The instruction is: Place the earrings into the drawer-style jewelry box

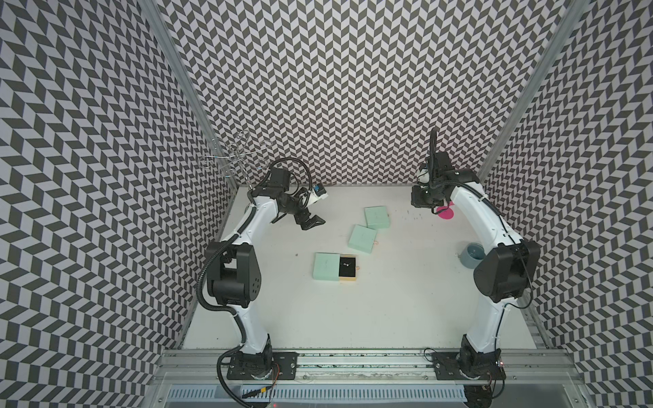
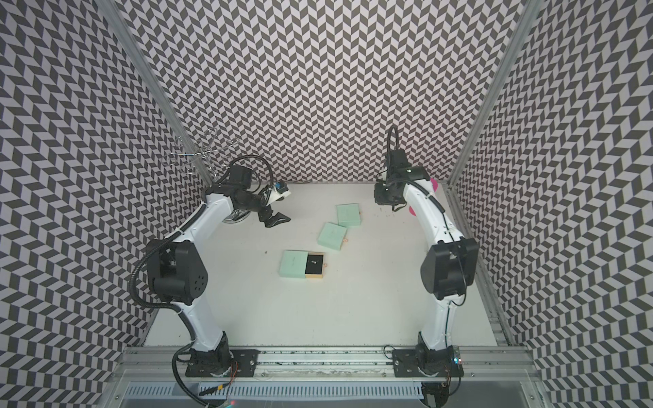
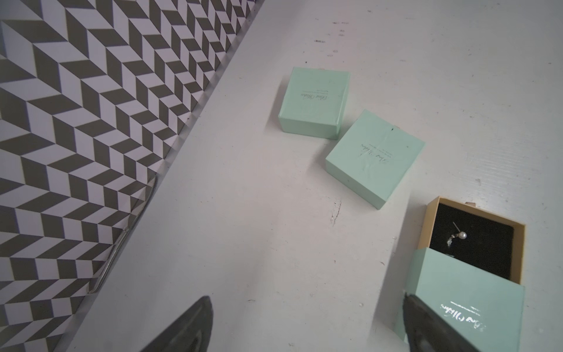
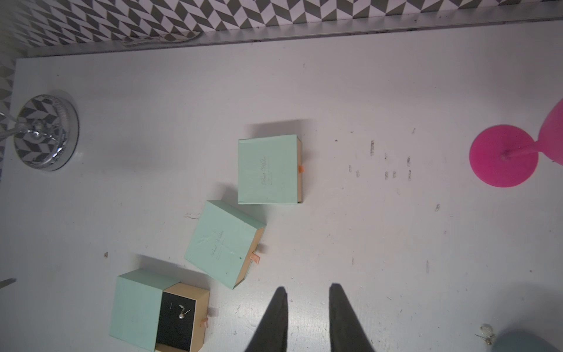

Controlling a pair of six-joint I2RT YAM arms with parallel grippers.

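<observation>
A mint drawer-style box [image 3: 463, 305] lies on the table, its tan drawer part way out. On the drawer's black lining rests a pearl earring [image 3: 462, 235]; a small metal piece lies beside it. Another earring [image 4: 486, 334] sits on the table next to the grey-blue cup, at the lower right of the right wrist view. My left gripper is wide open above the table, just behind the box, holding nothing. High at the back right, my right gripper has its fingertips apart with bare table showing between them.
Two more mint boxes, one [image 4: 269, 170] farther back and one [image 4: 225, 243] nearer the open box, are shut. A pink goblet [image 4: 503, 155] and the cup [image 1: 472, 255] stand right. A chrome stand [image 4: 47, 132] is back left. The front table is clear.
</observation>
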